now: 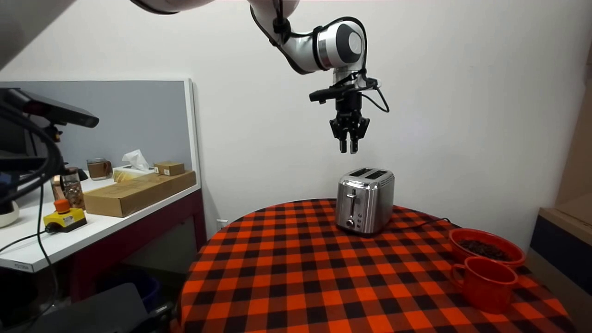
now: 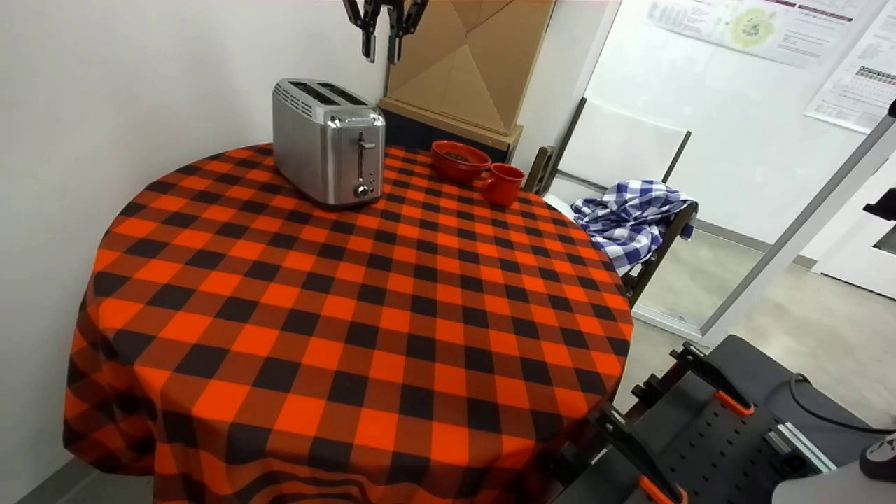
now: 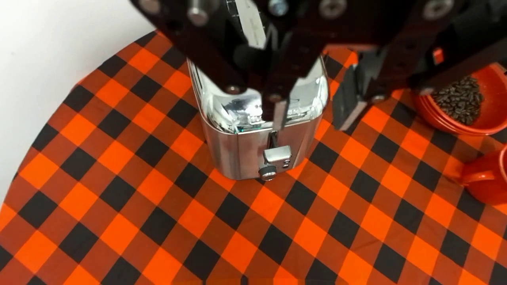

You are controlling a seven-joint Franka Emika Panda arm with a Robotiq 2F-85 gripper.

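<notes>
A silver two-slot toaster (image 1: 364, 200) stands upright on the round checked table. Its lever (image 2: 365, 145) is at the upper part of the front, above a round knob. Above the toaster hangs my gripper (image 1: 348, 149), apart from it. In exterior view 2 the gripper (image 2: 382, 52) shows a narrow gap between its fingers, with nothing in it. From the wrist view, the fingers (image 3: 347, 102) hide part of the toaster's top, while the lever (image 3: 277, 154) and front remain visible below.
At the table's right side are a red bowl (image 1: 458, 244) of dark pieces and a red mug (image 1: 488, 288). The toaster's cord (image 1: 424, 224) runs right. A wall stands close behind. The checked cloth (image 2: 336, 336) is bare at the front and left.
</notes>
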